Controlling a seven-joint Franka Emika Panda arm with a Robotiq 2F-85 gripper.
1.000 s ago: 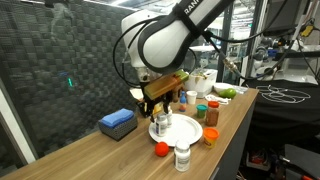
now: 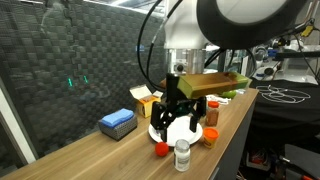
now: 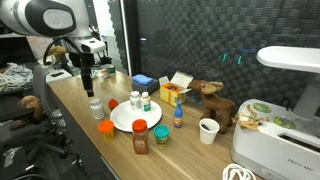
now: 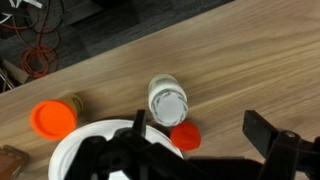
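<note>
My gripper is open above the table, its two dark fingers set wide apart with nothing held between them. Below it in the wrist view stands a white-capped bottle (image 4: 167, 101), upright on the wood, with a red round object (image 4: 185, 136) close beside it. The same bottle (image 2: 182, 155) shows in exterior view 1 under the gripper (image 2: 180, 128). A white plate (image 4: 90, 131) lies partly under one finger. Two more small white-capped bottles (image 3: 146, 101) stand on the plate in exterior view 2.
An orange-lidded jar (image 4: 57, 117) stands near the plate. Further along are a red-lidded jar (image 3: 140, 137), a green-lidded jar (image 3: 161, 137), a white cup (image 3: 208, 130) and a blue box (image 2: 118, 124). Bare wood (image 4: 235, 70) surrounds the bottle's other side.
From over the plate, my arm has come nearer the exterior view 1 camera and now hangs over the lone bottle and red object. The table items look unmoved.
</note>
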